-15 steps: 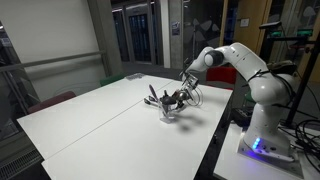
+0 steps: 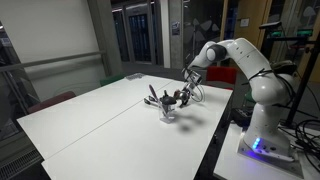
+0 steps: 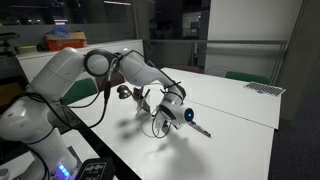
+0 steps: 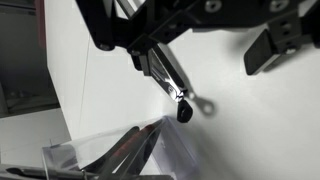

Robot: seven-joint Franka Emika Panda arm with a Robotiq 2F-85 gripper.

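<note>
My gripper stands open over the white table, with its dark fingers (image 4: 262,52) apart at the top of the wrist view. A shiny metal utensil (image 4: 174,80) with a black end shows below the left finger. Whether it touches that finger I cannot tell. Close by, at the lower left, is a clear container (image 4: 180,150) holding several dark-handled utensils (image 4: 125,152). In exterior view 1 the container (image 2: 167,116) stands upright near the middle of the table, utensils sticking out of its top, and the gripper is just behind and to its right.
Wide stretches of the white table (image 2: 90,120) are bare to the left and in front. A green chair (image 3: 247,77) and other chairs stand beyond the table's far edges. The arm's base (image 2: 268,140) is at the right in exterior view 1.
</note>
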